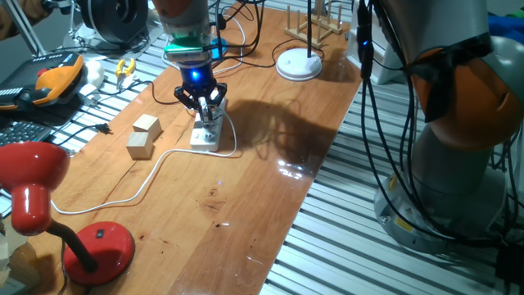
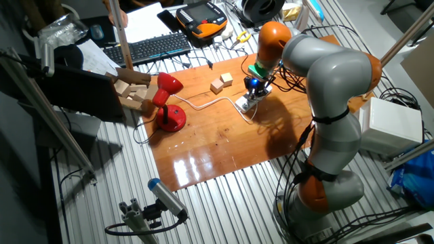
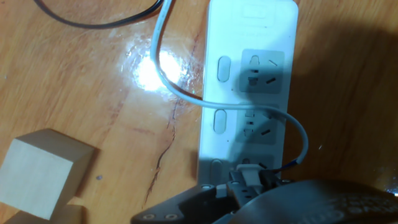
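Observation:
A white power strip [image 3: 219, 87] lies on the wooden table, its sockets facing up. At the strip's near end in the wrist view, my gripper is closed around a small white plug [image 3: 250, 174], with dark fingers on both sides of it. A thin white cable [image 3: 163, 68] loops across the strip to the plug. The fingers partly cover the plug and the socket under it, so how deep it sits cannot be seen. In exterior view 1, the gripper [image 1: 205, 108] points down over the far part of the strip [image 1: 205, 139].
Two wooden blocks [image 1: 140, 146] stand left of the strip. A red lamp [image 1: 99, 252] is at the near left, and a white round base [image 1: 299, 65] with a wooden peg rack [image 1: 315, 31] at the back. The table's near middle is clear.

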